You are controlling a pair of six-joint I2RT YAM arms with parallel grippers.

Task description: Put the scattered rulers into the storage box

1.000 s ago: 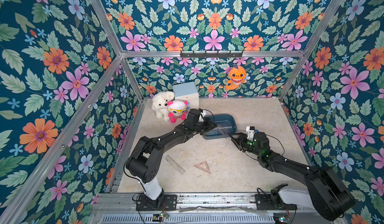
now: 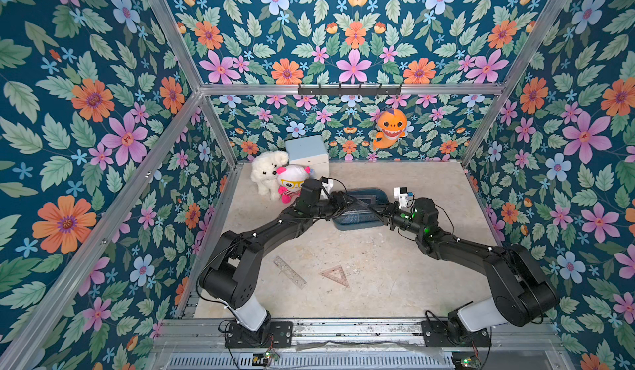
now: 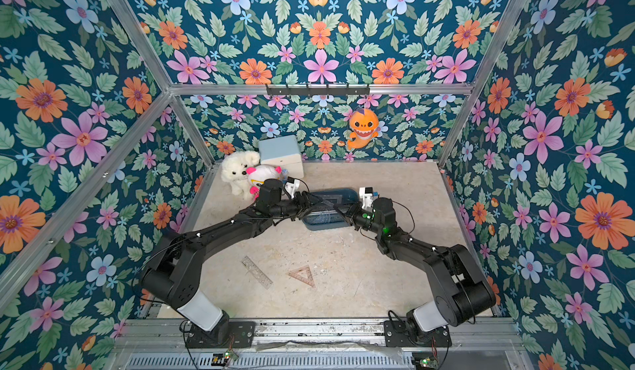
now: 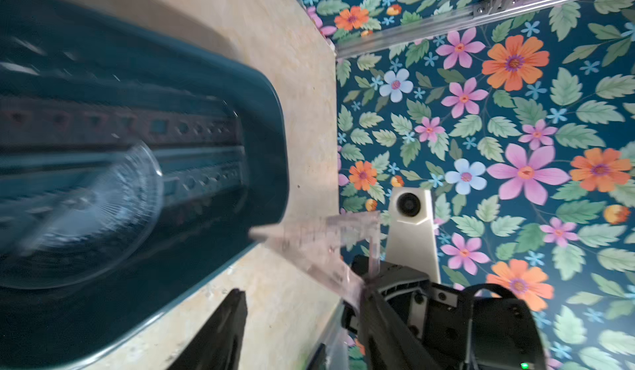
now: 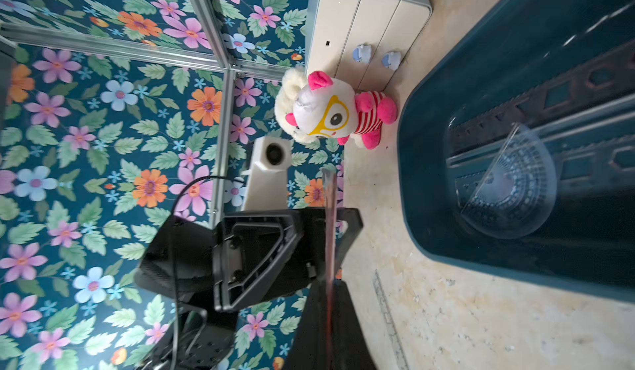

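Observation:
A dark teal box [image 2: 362, 220] holds rulers and a clear protractor [image 4: 99, 211]. Above it both grippers nearly meet. A clear triangular ruler [image 4: 311, 251] is beside the fingers in the left wrist view. My left gripper looks part open. My right gripper is shut, with a thin clear pinkish piece [image 5: 330, 211] upright between its fingers, apparently that triangle. On the front table lie a straight ruler [image 2: 289, 270] and a pink triangle ruler [image 2: 334, 276].
A white drawer unit [image 2: 309, 146] stands at the back left, with a white plush dog [image 2: 266, 174] and a pink plush toy [image 2: 292, 178] before it. The table's right side and back right are clear apart from the arms.
The right arm has moved up and back over the box to meet the left gripper. The left arm has shifted slightly, rising a little.

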